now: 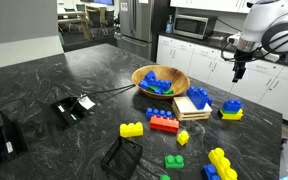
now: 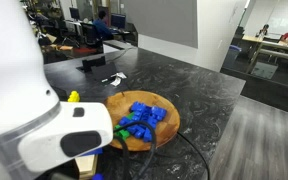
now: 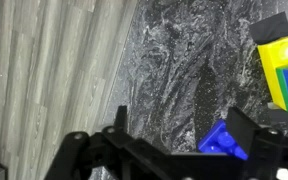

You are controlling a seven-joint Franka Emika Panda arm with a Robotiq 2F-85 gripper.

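Up at the right in exterior view 1, my gripper (image 1: 232,68) hangs well above the counter. Its fingers stand apart in the wrist view, and nothing lies between the fingers. Beneath it at the right are a yellow brick (image 3: 274,58) with blue and green against it and a separate blue brick (image 3: 220,139), partly covered by the gripper. A stack with a blue brick (image 1: 231,105) over yellow stands near the counter's right side. More blue bricks (image 2: 144,113) and some green fill a round wooden bowl (image 1: 176,79). Exterior view 2 hides the gripper behind the white arm.
Loose red (image 1: 164,125), yellow (image 1: 131,130), blue and green bricks are scattered across the dark counter (image 1: 44,150). A black open box (image 1: 121,158) sits in front; a black device (image 1: 72,109) with a cable lies left. Wood floor (image 3: 49,80) shows beyond the counter edge.
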